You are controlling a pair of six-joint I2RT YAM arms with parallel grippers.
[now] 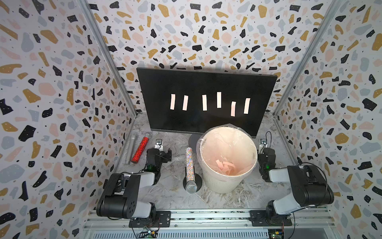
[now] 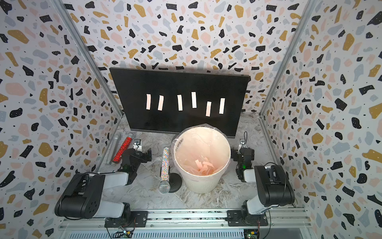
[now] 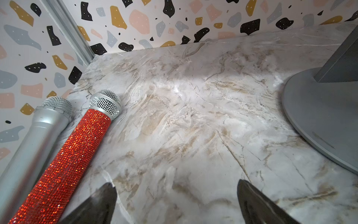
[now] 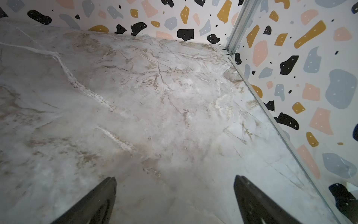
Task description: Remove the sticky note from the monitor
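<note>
A black monitor [image 1: 155, 87] stands at the back with several pale pink sticky notes [image 1: 204, 102] in a row, also seen in the top right view [image 2: 179, 102]. My left gripper is open over bare marble, low at the left, right of the red microphone. My right gripper is open over bare marble at the right, beside the bin, with nothing between its fingers. Both are well below and in front of the notes.
A white lined bin [image 1: 218, 183] holding pink paper strips stands right of centre, in front of the monitor. A glittery microphone [image 1: 189, 163] rests on a stand left of it. Red [image 3: 70, 156] and silver [image 3: 26, 149] microphones lie at far left.
</note>
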